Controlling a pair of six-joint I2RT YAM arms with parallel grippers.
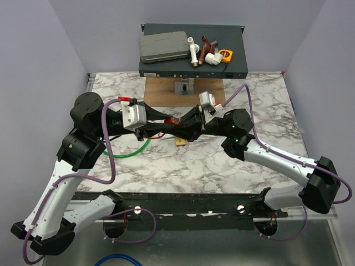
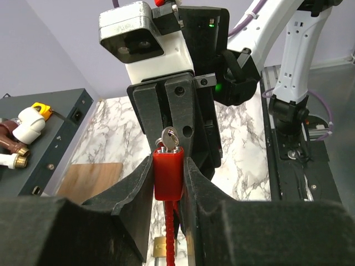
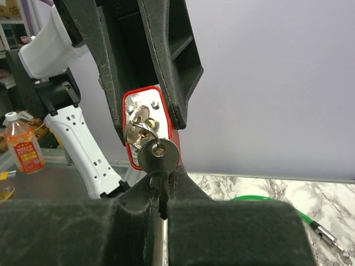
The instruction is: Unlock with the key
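The red padlock (image 2: pixel 168 173) is held up at the centre of the top view, where the two grippers meet. In the left wrist view it sits between the fingertips of my left gripper; in the right wrist view its silver face carries keys (image 3: pixel 158 155) on a ring. My right gripper is shut just below the padlock face, at the hanging key; whether anything is between its fingertips is unclear. A brass padlock (image 1: pixel 180 141) lies on the marble below.
A dark raised shelf (image 1: pixel 166 71) with a grey case (image 1: pixel 163 47) and pipe fittings stands at the back above a wooden board (image 1: pixel 158 94). A green cable (image 1: pixel 127 153) lies on the left. The marble at the right is clear.
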